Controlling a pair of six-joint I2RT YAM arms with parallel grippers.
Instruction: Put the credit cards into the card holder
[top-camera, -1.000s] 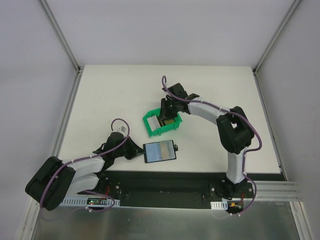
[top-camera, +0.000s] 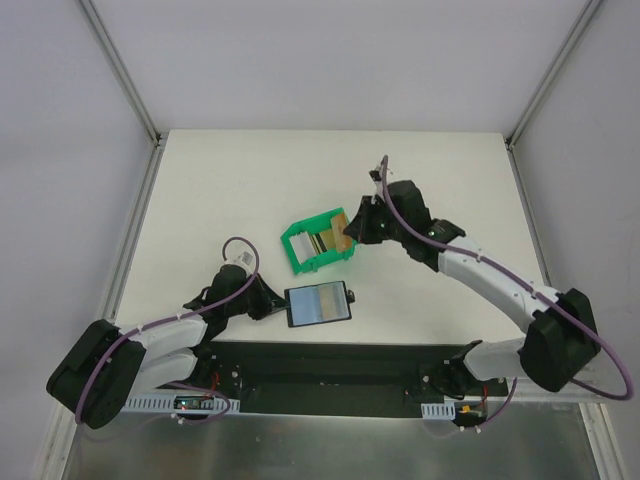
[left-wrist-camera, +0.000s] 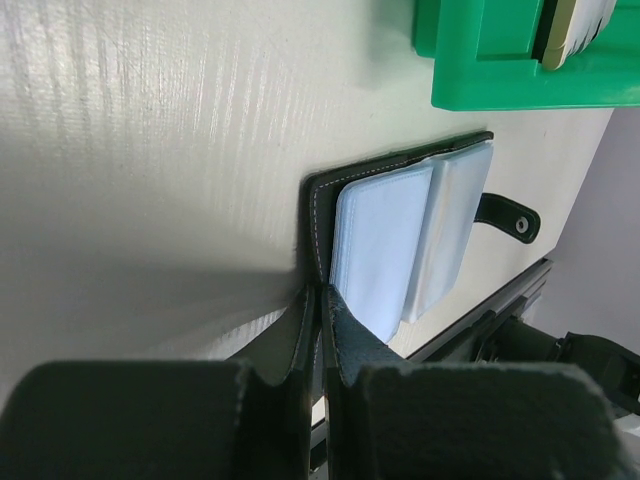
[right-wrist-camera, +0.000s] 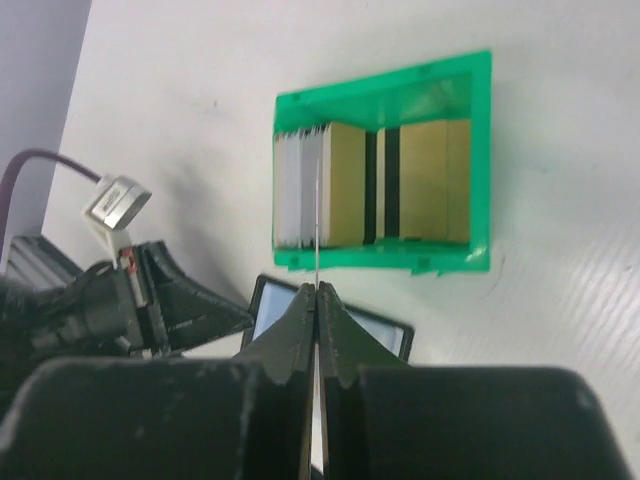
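Note:
A gold-brown card (top-camera: 340, 233) is held up over the right part of the green box, pinched in my right gripper (top-camera: 364, 234). The right wrist view shows this card edge-on as a thin pale line (right-wrist-camera: 318, 235) rising from the shut fingertips. Several more cards (right-wrist-camera: 347, 190) stand in the green box (right-wrist-camera: 480, 160). An open card holder (top-camera: 318, 304), black with pale clear pockets (left-wrist-camera: 385, 240), lies flat in front of the box. My left gripper is closed at the holder's left edge, with the black rim running in between its fingers.
The pale table (top-camera: 240, 180) is clear behind and to the left of the box. A strap with a snap (left-wrist-camera: 508, 217) sticks out from the holder's right side. The dark front rail (top-camera: 320, 375) runs just below the holder.
My right gripper has closed on a card, lifted it out of the box and moved up and right. The left gripper stays at the holder, which has barely shifted.

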